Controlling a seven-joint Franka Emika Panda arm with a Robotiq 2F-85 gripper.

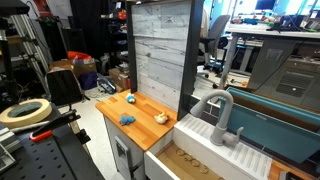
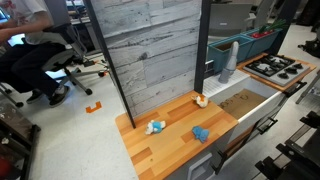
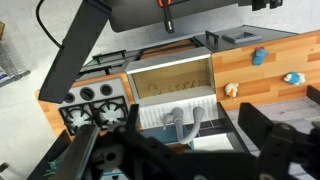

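Note:
Spread wide at the lower edge of the wrist view, the dark fingers of my gripper stand open, with nothing seen held between them. Three small toy-like items rest on the wooden counter (image 2: 172, 150): a blue one (image 2: 200, 133) near the front edge, a white-and-orange one (image 2: 201, 101) by the panel, and a blue-and-white one (image 2: 155, 127) farther left. In the wrist view the blue item (image 3: 260, 56) lies to the right, well apart from the gripper. A pale sink has several small tan rings lying in its visible part.
A grey faucet (image 1: 220, 112) rises beside a white rack, with a teal basin (image 1: 265, 130) behind. Stove burners (image 3: 95, 105) lie left of the sink in the wrist view. A tall white wood panel (image 1: 160, 60) backs the counter. The counter's middle is mostly clear.

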